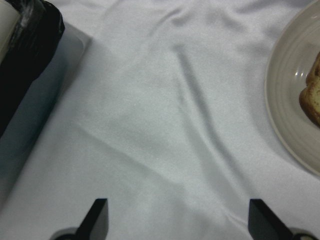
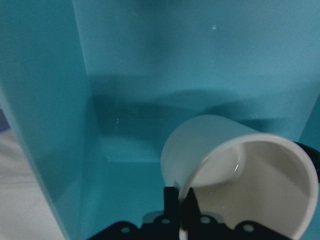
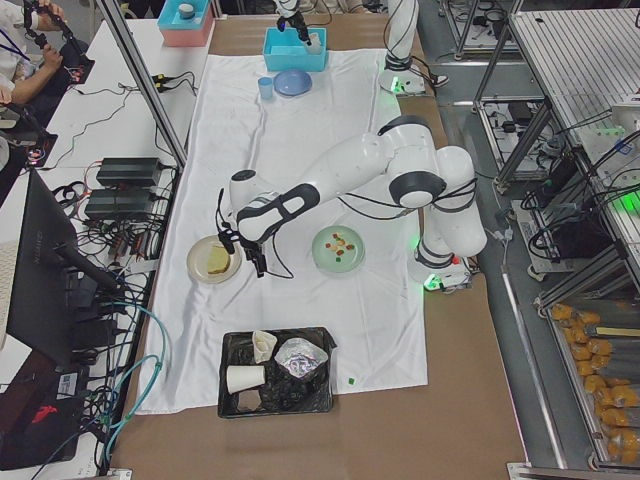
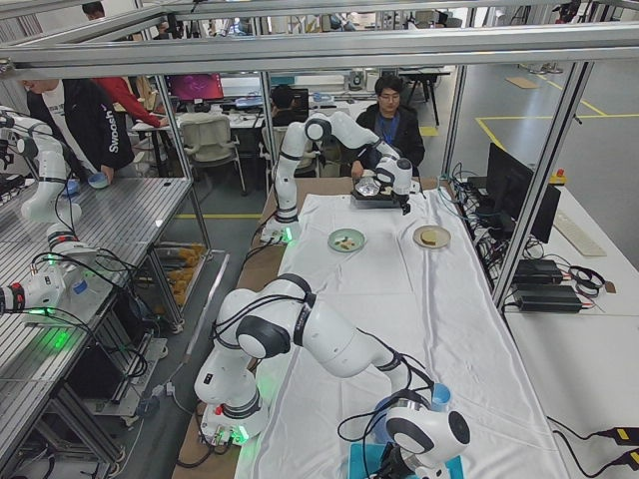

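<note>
My left gripper stands open above the white cloth, beside a cream plate (image 3: 200, 262) with a bread slice (image 3: 219, 258); nothing is between its fingers. A green plate (image 3: 338, 262) with small pieces lies to its right in the camera left view. The black lined bin (image 3: 275, 400) holds crumpled foil (image 3: 300, 356), a white cup (image 3: 244, 378) and paper. At the far end my right gripper is shut on the rim of a white cup (image 2: 210, 130) inside a blue bin (image 2: 45, 100).
A blue plate (image 3: 293, 84) and blue cup (image 3: 265, 87) stand near the blue bin. The middle of the cloth (image 3: 300, 130) is clear. Monitor, cables and frame posts line the table's side.
</note>
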